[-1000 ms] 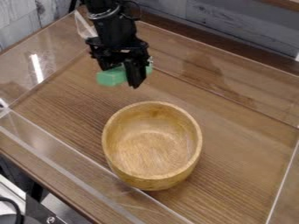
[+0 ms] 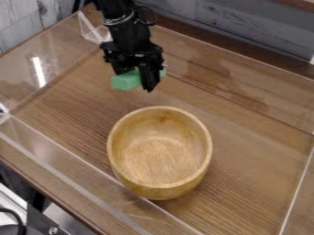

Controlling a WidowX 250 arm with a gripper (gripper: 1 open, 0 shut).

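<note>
The black gripper (image 2: 132,66) hangs in the upper middle of the camera view, shut on a green object (image 2: 125,80), partly hidden behind it. The green object is held above the wooden table, behind a round, light wooden bowl (image 2: 160,179) that stands empty in the lower middle.
The wooden table (image 2: 245,101) is clear to the right and left of the bowl. Its edges show at the left and along the top right. A cable or pale item lies at the far left edge.
The gripper and green object have moved a little to the right in the view. The bowl has not moved.
</note>
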